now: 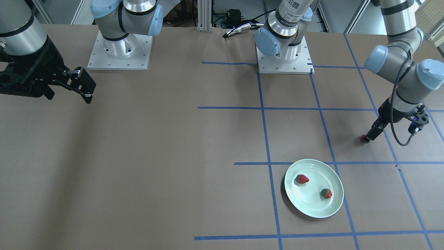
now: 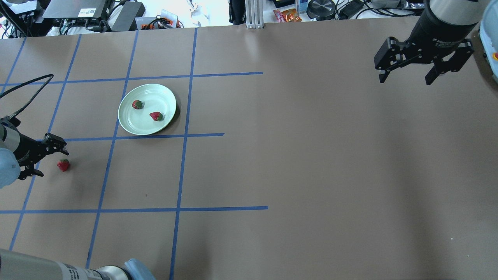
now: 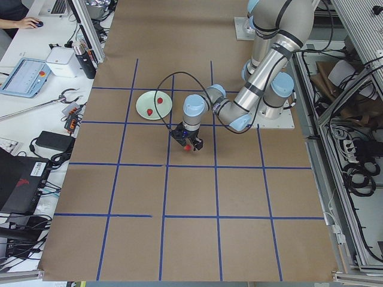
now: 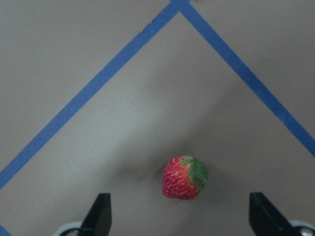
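A loose strawberry (image 4: 183, 178) lies on the taped table, centred between the fingertips of my open gripper in the left wrist view, with nothing held. In the top view the same strawberry (image 2: 63, 165) sits beside the black gripper (image 2: 55, 164); in the front view it is mostly hidden behind the gripper (image 1: 368, 136). A pale green plate (image 2: 140, 126) holds two strawberries, one (image 2: 137, 104) at its left and another (image 2: 156, 116) nearer its middle right.
Other arms stand around the table: a large black gripper (image 2: 422, 60) at the top right of the top view and an arm (image 1: 276, 39) at the back. The table (image 2: 327, 163) between is clear.
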